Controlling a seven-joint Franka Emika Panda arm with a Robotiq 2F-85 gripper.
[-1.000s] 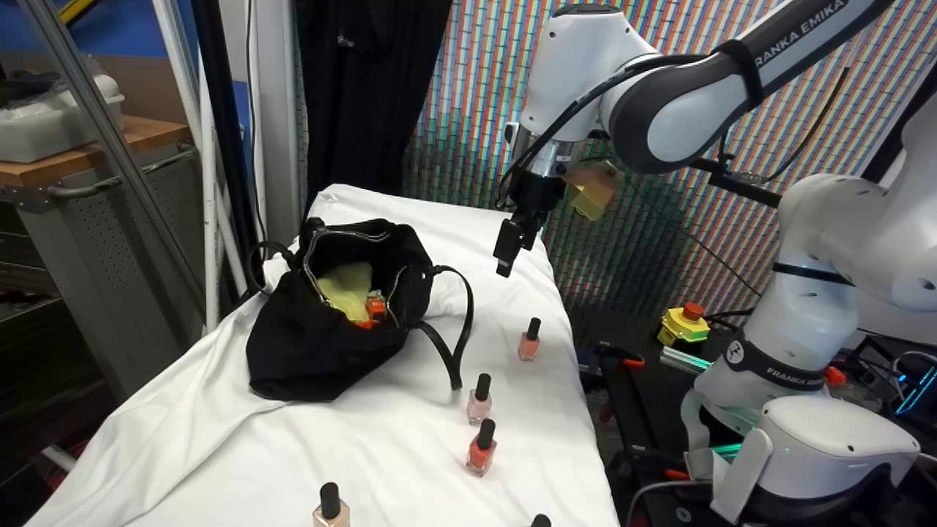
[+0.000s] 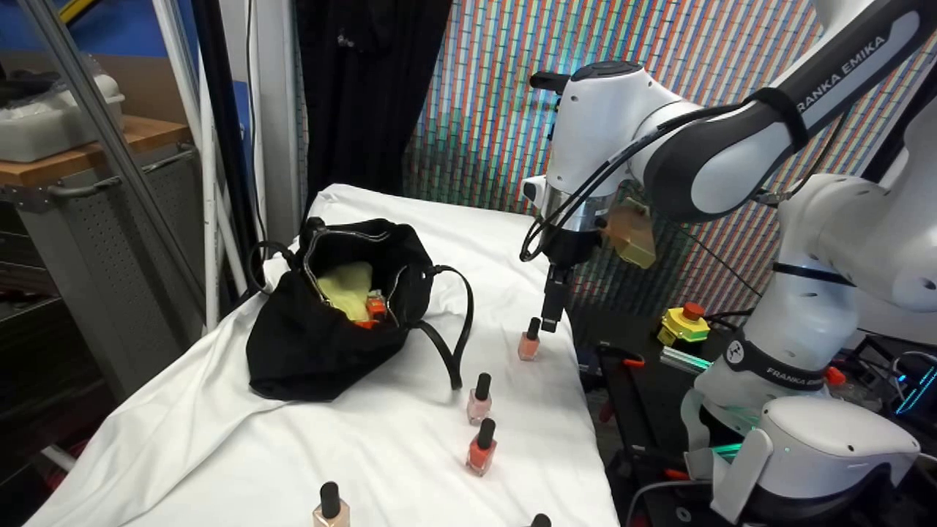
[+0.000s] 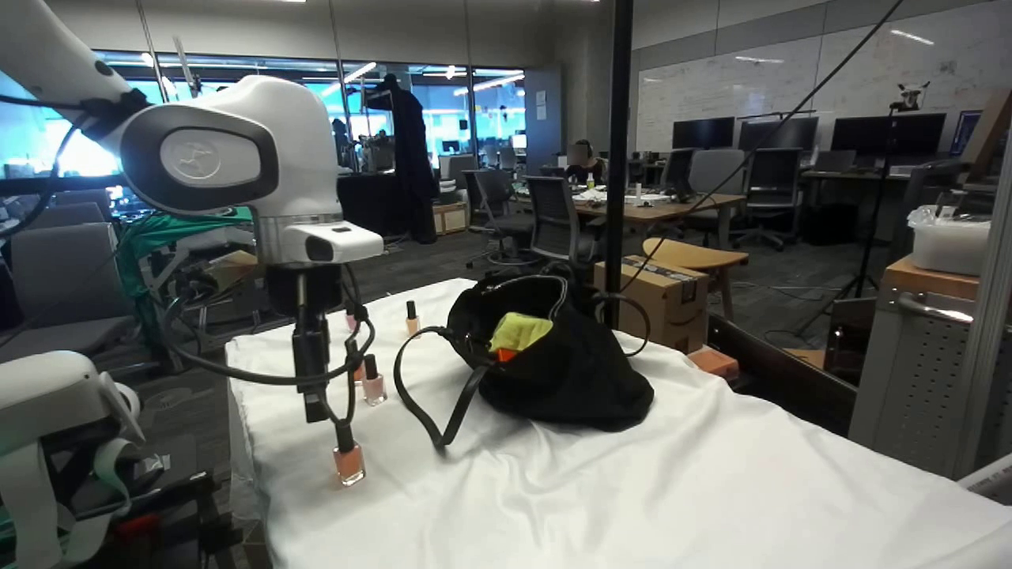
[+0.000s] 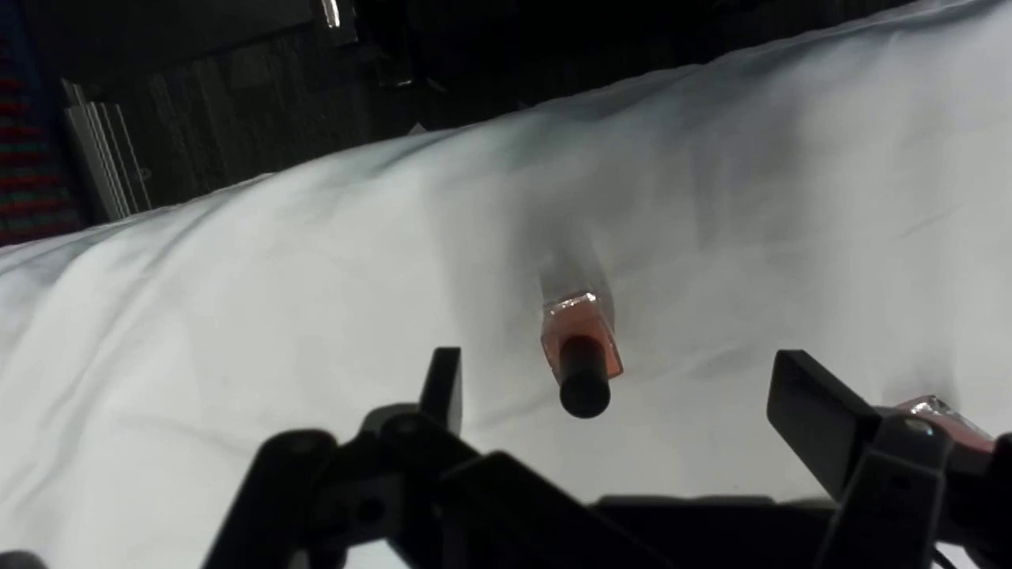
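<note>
My gripper stands open above the table with nothing between its fingers. In the wrist view, a coral nail polish bottle [image 4: 580,341] with a black cap shows upright in the space framed by the two fingertips. That same bottle [image 2: 528,343] appears just below the gripper [image 2: 550,325] in exterior view 1, at the far right part of the cloth. A pale pink bottle [image 2: 479,404] and a red-orange bottle [image 2: 480,452] stand closer to that camera. The black bag [image 3: 560,379] lies unzipped, with a yellow cloth [image 3: 519,331] and something orange [image 3: 507,356] inside.
A bag strap [image 2: 450,356] loops onto the cloth near the bottles. One beige bottle [image 2: 331,509] is at the front, and another black cap [image 2: 541,521] is cut off by the lower edge. The white cloth [image 2: 378,457] is clear between bag and front.
The arm has moved lower and to the right in exterior view 1, bringing the gripper from the far end of the cloth to the coral bottle. Bottles and bag have stayed put.
</note>
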